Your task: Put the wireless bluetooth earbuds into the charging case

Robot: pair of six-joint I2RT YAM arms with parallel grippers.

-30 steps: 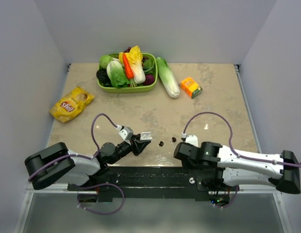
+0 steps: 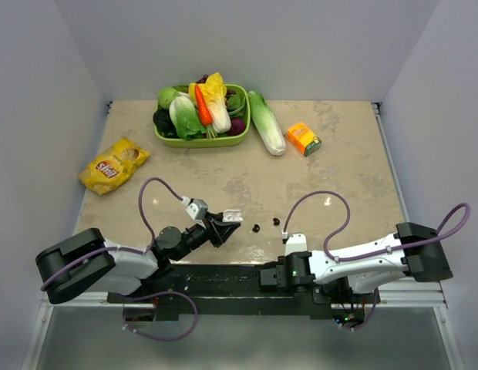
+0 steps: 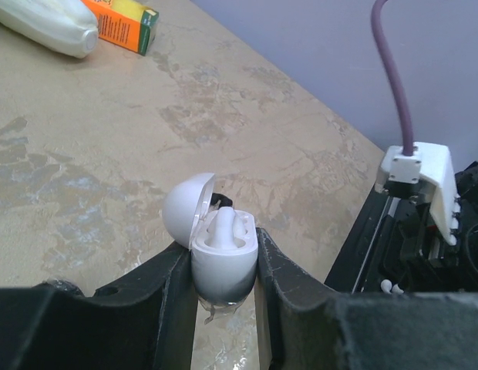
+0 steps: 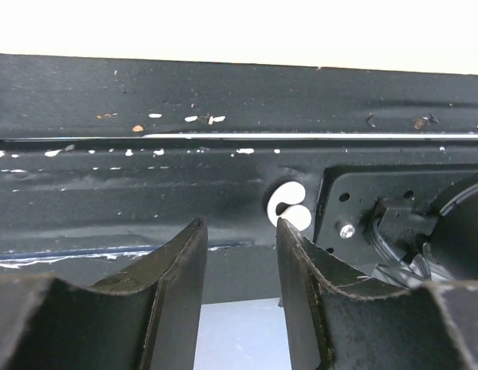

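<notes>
The white charging case [image 3: 225,266] stands with its lid [image 3: 186,208] open, and my left gripper is shut on it. A rounded white shape shows inside the case; whether it is an earbud I cannot tell. From above, the case [image 2: 232,216] hangs over the front of the table. On the black front rail lies a white earbud [image 4: 289,205], just beyond the right fingertip of my right gripper, which is open and empty above the rail. That earbud is hidden by the right arm in the top view.
Two small black objects lie on the table, one [image 2: 256,228] near the case and another [image 2: 276,221] to its right. At the back are a green vegetable basket [image 2: 200,142], a cabbage [image 2: 266,123] and an orange carton [image 2: 304,139]; a chip bag [image 2: 114,166] lies left. Mid-table is clear.
My right arm has shifted slightly left and toward the front edge. It now covers the earbud on the rail. The left gripper and case have stayed put.
</notes>
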